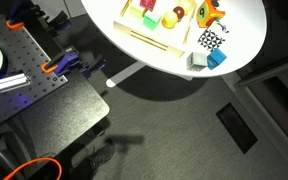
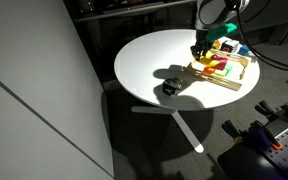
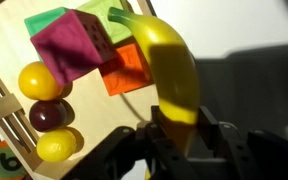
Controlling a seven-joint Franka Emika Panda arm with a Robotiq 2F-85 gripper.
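Observation:
In the wrist view, a yellow banana point(image 3: 172, 65) runs from the top edge down between the fingers of my gripper. The gripper is shut on its lower part. The banana hangs over the side of a wooden box, partly covering an orange block point(image 3: 126, 70). Within the box are a magenta block point(image 3: 69, 47), an orange ball-like fruit point(image 3: 39, 82), a dark plum-like fruit point(image 3: 48, 115) and a yellow fruit point(image 3: 56, 145). From exterior view 2, the gripper point(image 2: 201, 50) appears small at the box's left end; its fingertips are hard to make out.
The wooden box point(image 1: 149, 38) stands on a round white table point(image 1: 246, 32). Beside it lie a grey cube point(image 1: 197, 61), a blue cube point(image 1: 217, 57) and a checkered piece point(image 1: 211, 40). A dark object point(image 2: 172, 87) sits on the table's left part, with bare tabletop around it.

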